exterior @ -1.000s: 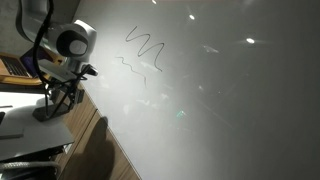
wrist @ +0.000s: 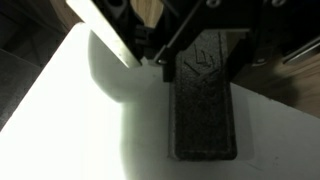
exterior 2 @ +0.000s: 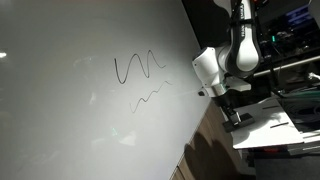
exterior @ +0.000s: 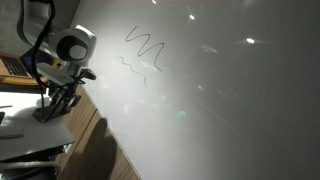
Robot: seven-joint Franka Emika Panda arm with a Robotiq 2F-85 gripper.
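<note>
In the wrist view a dark block, which looks like a board eraser with a mark on its top, lies on a white surface. My gripper is right over its far end, with a finger on either side. Whether the fingers press on the block cannot be made out. In the second exterior view the gripper is low at the white surface. The first exterior view shows the gripper there too, with the block hard to separate from the dark fingers.
A large whiteboard bears two wavy dark lines, one bolder than the other. The arm stands beside the board's edge. Wooden panelling runs below the board, and the white surface is small with an open edge.
Over the last second my gripper has come down a little toward the white surface. The lines on the board look the same.
</note>
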